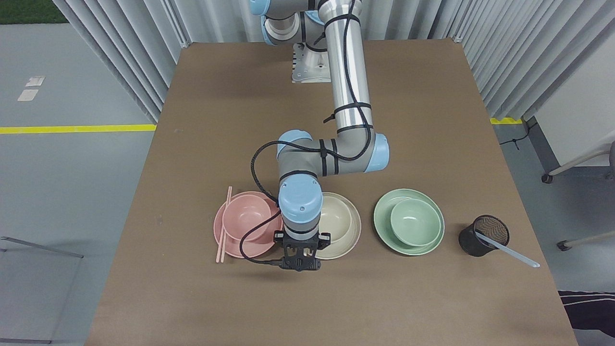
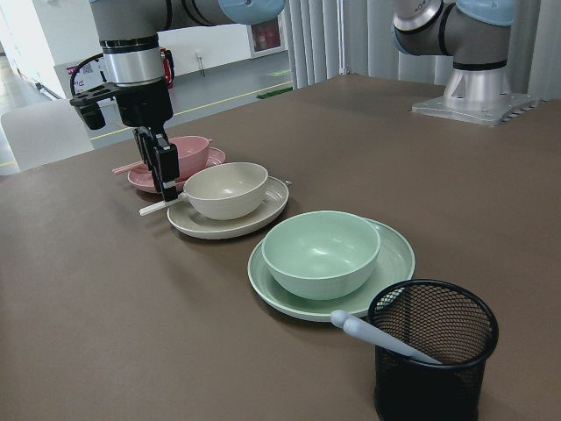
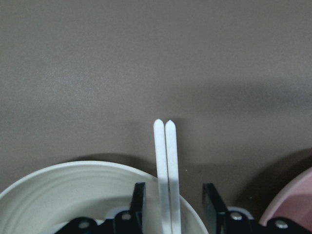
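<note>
My gripper stands open, pointing down over the rim of the cream plate [image 3: 68, 180], with a pair of white chopsticks [image 3: 161, 156] between its fingers. In the left view the gripper [image 2: 170, 195] is low beside the cream bowl [image 2: 226, 189], and the white chopsticks [image 2: 153, 207] stick out past the plate [image 2: 206, 228]. The pink plate and bowl [image 1: 242, 216] lie to the left in the front view, with pink chopsticks [image 1: 220, 248] along their left side.
A green bowl [image 1: 415, 222] on a green plate [image 1: 383, 225] stands to the right, then a black mesh cup [image 1: 473, 245] holding a light utensil [image 1: 516, 255]. The front of the table [image 1: 323, 305] is clear.
</note>
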